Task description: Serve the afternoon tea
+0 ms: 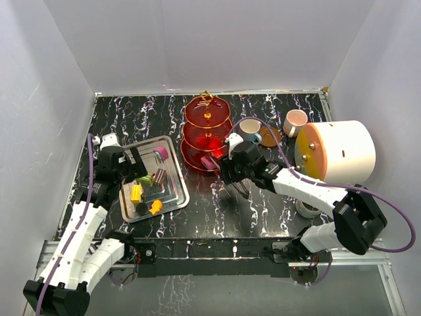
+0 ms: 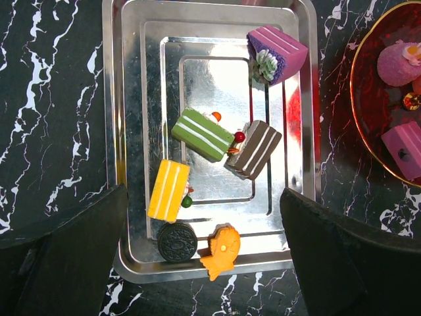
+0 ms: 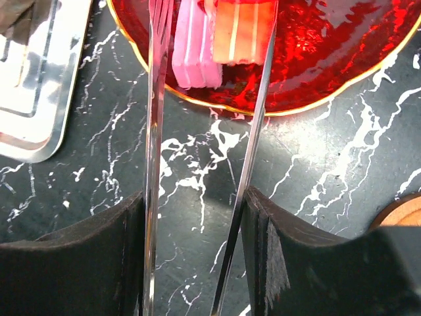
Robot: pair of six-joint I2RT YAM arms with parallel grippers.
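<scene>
In the right wrist view my right gripper is closed part way round metal tongs point(image 3: 152, 131), one tong arm against each finger. The tongs reach over the red lowest plate point(image 3: 309, 85) of the tiered stand. A pink cake point(image 3: 191, 59) and an orange cake point(image 3: 245, 33) lie on it between the tong arms; whether the tongs grip either cannot be told. My left gripper stands open and empty above the metal tray point(image 2: 135, 85). On the tray are a purple-pink cake point(image 2: 289, 52), green cake point(image 2: 200, 135), brown cake point(image 2: 255, 150), yellow cake point(image 2: 168, 191), dark cookie point(image 2: 177, 242) and orange fish-shaped piece point(image 2: 222, 252).
Behind my right gripper stand a white-and-blue cup point(image 1: 250, 128) and a brown coaster point(image 1: 270, 137). A pink cup point(image 1: 295, 123) is further right, beside the large cream-coloured oven point(image 1: 345, 151). The stand's upper tiers point(image 1: 207, 108) look empty. Front-centre table is clear.
</scene>
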